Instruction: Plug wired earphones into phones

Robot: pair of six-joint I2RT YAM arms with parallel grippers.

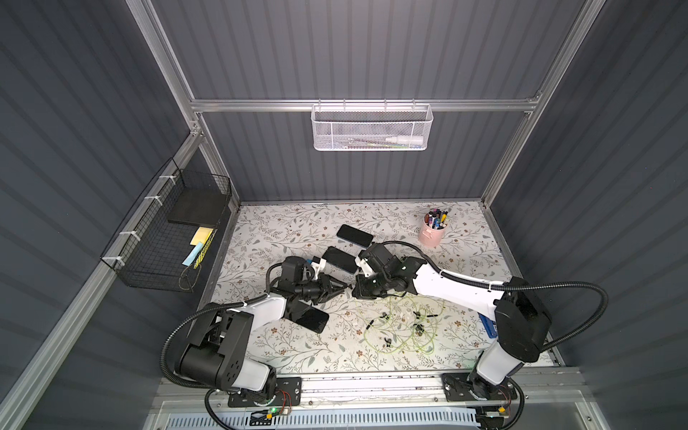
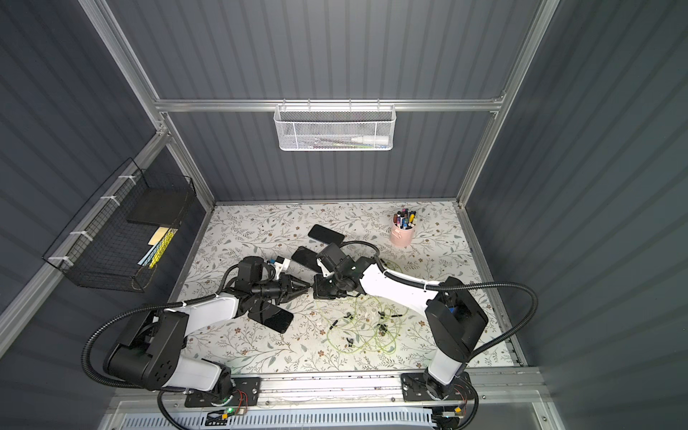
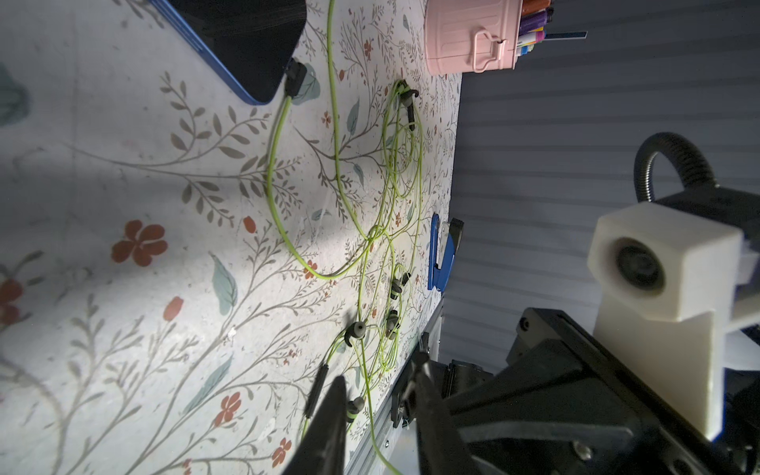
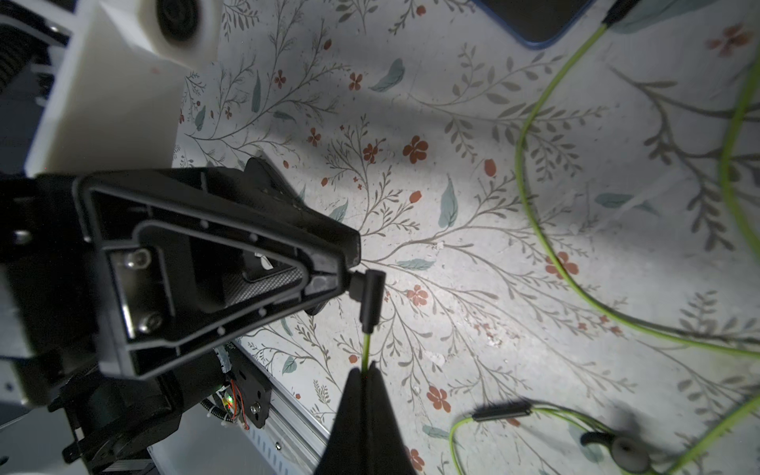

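Observation:
Three dark phones lie on the patterned table: a near phone (image 1: 311,319), a middle phone (image 1: 339,258) and a far phone (image 1: 354,235). A blue-edged phone (image 3: 245,35) has a black connector (image 3: 294,77) with green cable at its edge. My right gripper is shut on a thin green earphone cable (image 4: 365,350), which leads up to a black plug (image 4: 371,301). Facing it, my left gripper is part open, its fingertips right by the plug's side. Whether they touch it I cannot tell.
Loose green earphone cables (image 1: 401,349) with black earbuds lie tangled at the front right. A pink pen cup (image 1: 430,235) stands at the back right, a blue object (image 1: 488,325) at the right. The back left of the table is clear.

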